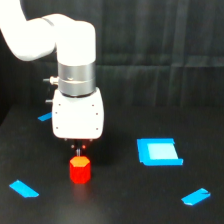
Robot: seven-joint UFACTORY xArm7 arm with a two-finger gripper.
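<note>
A small red six-sided block (80, 172) with an orange-looking top sits on the dark table, left of centre. Directly above its far edge hangs my gripper (78, 152), pointing down from the white arm. The fingers are small and dark against the black background, and they appear close together. Their tips end at or behind the block's top. Whether they touch the block or have it between them cannot be made out.
To the right, a blue-bordered square with a pale centre (160, 152) lies flat on the table. Blue strips lie at the front left (24, 188), front right (196, 197) and behind the arm at left. Between block and square the table is clear.
</note>
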